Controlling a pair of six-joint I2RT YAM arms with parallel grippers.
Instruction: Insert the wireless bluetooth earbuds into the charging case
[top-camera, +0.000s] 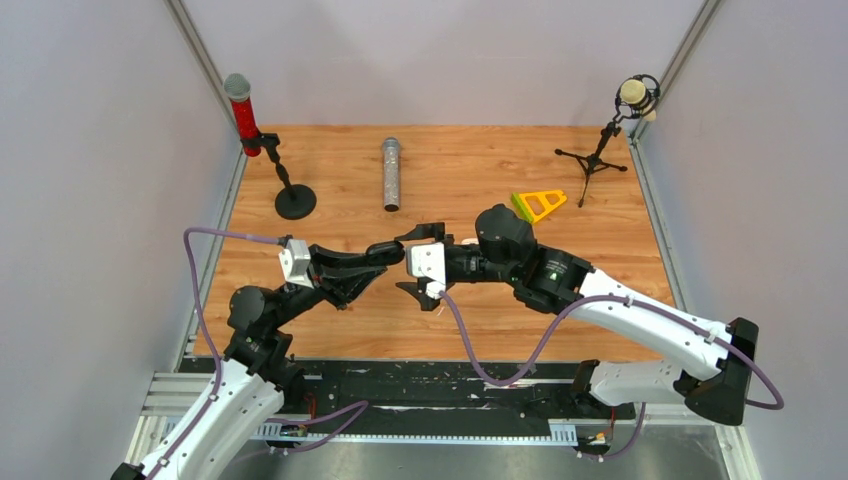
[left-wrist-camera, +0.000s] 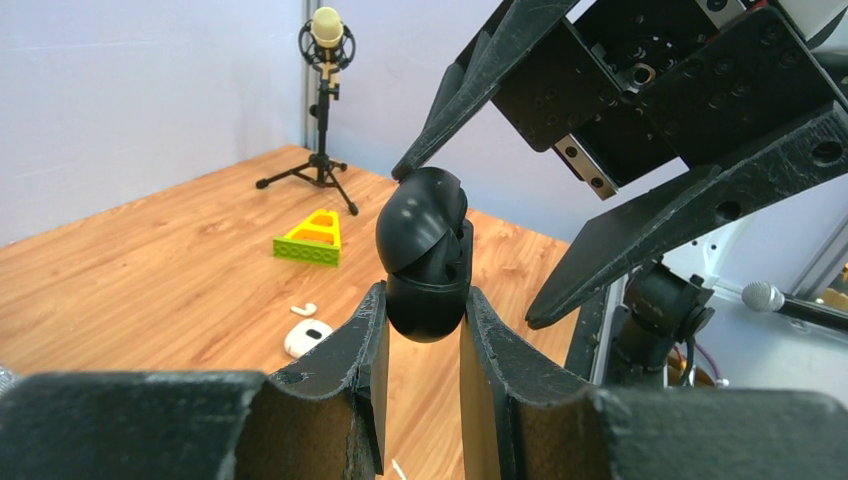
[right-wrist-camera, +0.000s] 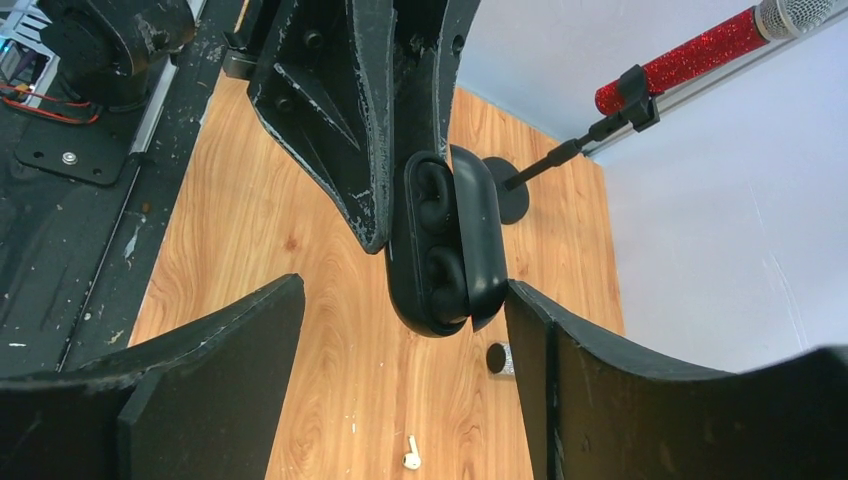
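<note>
The black charging case (top-camera: 385, 253) is held by my left gripper (top-camera: 365, 260), shut on it; in the left wrist view it (left-wrist-camera: 425, 300) sits between the fingertips. The right wrist view shows its lid open, with two hollow wells inside (right-wrist-camera: 430, 290). My right gripper is part open around the case's end, one fingertip at or very near the lid. A white earbud (right-wrist-camera: 411, 455) lies on the table; another small white earbud (left-wrist-camera: 303, 309) lies beside a white object (left-wrist-camera: 305, 337).
A silver microphone (top-camera: 391, 175) lies at the back centre, a red microphone on a stand (top-camera: 295, 200) at the back left, a yellow-green triangle (top-camera: 530, 205) and a tripod microphone (top-camera: 600, 150) at the back right. The wooden table (top-camera: 470, 150) has free room at the back.
</note>
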